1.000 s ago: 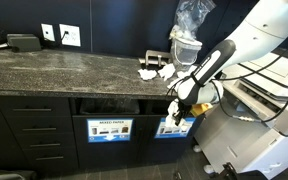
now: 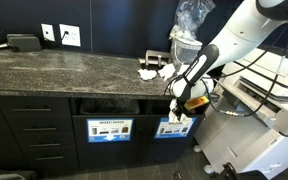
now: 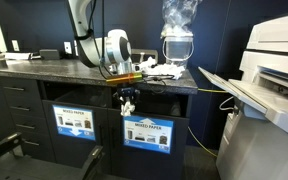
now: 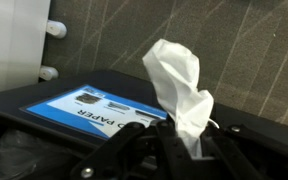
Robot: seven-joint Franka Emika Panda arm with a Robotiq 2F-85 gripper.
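Observation:
A crumpled white tissue (image 4: 180,88) sticks up from between the fingers of my gripper, which is shut on it. In exterior view 2 the tissue (image 3: 127,107) hangs below the gripper (image 3: 127,95), in front of the counter and near the top of the open bins. Blue-and-white "mixed paper" labels mark the left bin (image 3: 74,122) and the right bin (image 3: 147,134). From the wrist, the right bin's label (image 4: 89,112) lies just beside the tissue. The bins' insides are mostly hidden.
More white crumpled pieces (image 2: 166,71) lie on the dark countertop (image 2: 74,75), near a clear plastic container (image 2: 186,48). A white appliance with an open door (image 3: 259,95) stands to the right. Open floor lies in front of the bins.
My arm has shifted slightly left and up in exterior view 1. The tissue stays at the gripper.

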